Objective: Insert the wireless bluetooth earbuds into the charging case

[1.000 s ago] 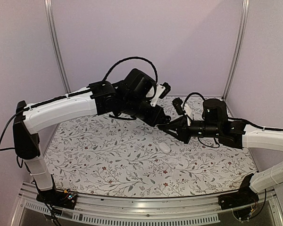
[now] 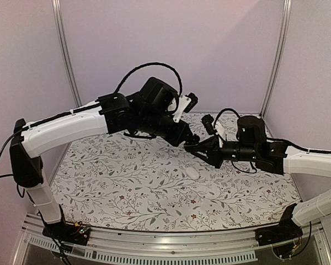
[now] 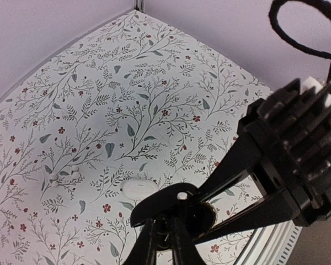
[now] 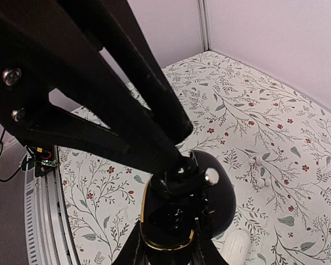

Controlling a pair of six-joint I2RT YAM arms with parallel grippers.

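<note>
The black charging case, lid open, is held up over the table by my right gripper (image 2: 192, 148), shut on it; in the left wrist view the case (image 3: 160, 201) sits between that gripper's fingers. My left gripper (image 2: 185, 135) reaches down from the upper left at the case's opening. Its fingertips in the right wrist view rest at a dark piece with a light tip (image 4: 211, 176) at the top of the case, probably an earbud; I cannot tell whether it is seated or gripped, nor how wide these fingers stand.
A white oblong object (image 3: 139, 189) lies on the floral table below, with small white pieces (image 3: 65, 175) nearby. The rest of the tabletop is clear; walls enclose the back and sides.
My left arm has shifted slightly up and to the left in the top view over the last second; the right arm has stayed still.
</note>
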